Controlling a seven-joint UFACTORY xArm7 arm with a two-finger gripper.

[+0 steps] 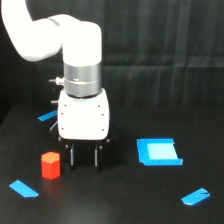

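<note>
A red-orange hexagonal block (51, 165) rests on the black table, left of my gripper. My gripper (84, 157), on a white arm, points straight down low over the table. Its two dark, thin fingers (97, 156) stand apart, and nothing shows between them against the dark background. The block sits outside the left finger, with a small gap seen between the two. How high the fingertips are above the table is hard to tell.
A white square (162, 151) bordered by blue tape (143, 152) lies to the right. Strips of blue tape mark the table at the front left (24, 188), front right (195, 197) and back left (48, 116). Between gripper and square the table is clear.
</note>
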